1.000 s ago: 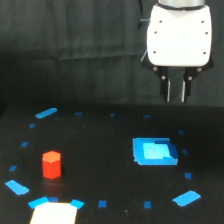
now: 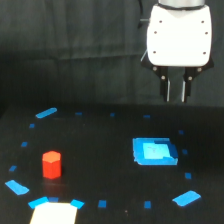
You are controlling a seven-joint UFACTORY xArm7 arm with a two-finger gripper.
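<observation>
A red block (image 2: pixel 51 164) with a hexagonal outline rests on the dark table at the left. Toward the right lies a blue square (image 2: pixel 140 146) with a pale, nearly white patch (image 2: pixel 156 151) inside it. My gripper (image 2: pixel 176 95) hangs high at the right, above and behind the blue square. Its two dark fingers point down and stand apart, open, with only dark background between them. It is well clear of both the block and the square.
Several small blue marks are spread over the black tabletop, with longer blue strips (image 2: pixel 186 198) near the edges. A pale square (image 2: pixel 54 214) is cut off at the bottom left. Bare table separates the red block from the blue square. A dark curtain (image 2: pixel 70 75) hangs behind.
</observation>
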